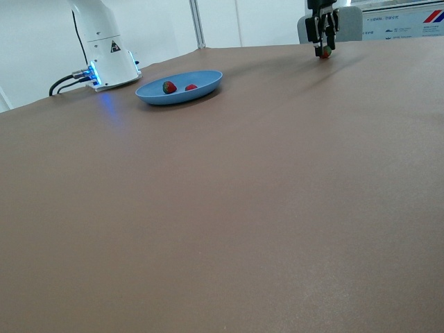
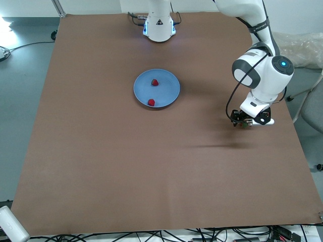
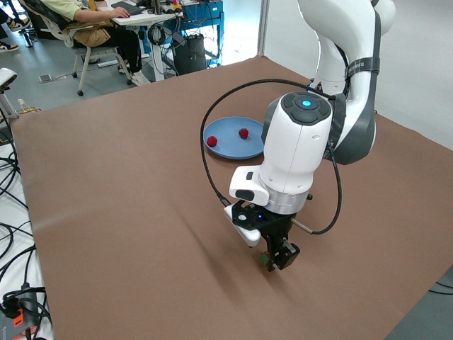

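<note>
My black gripper (image 1: 322,47) is lowered to the table at the right, around a strawberry (image 1: 326,52), which is mostly hidden by it in the left view (image 2: 244,124). Whether the fingers are closed on it is unclear. A blue plate (image 2: 156,101) (image 3: 231,147) lies nearer the middle, holding two strawberries, one upper (image 2: 155,82) and one lower (image 2: 151,102).
The brown table (image 2: 141,161) is bare apart from the plate and that strawberry. My white base (image 2: 159,27) stands at the far edge in the left view. Cables (image 3: 14,227) run along one side outside the tabletop.
</note>
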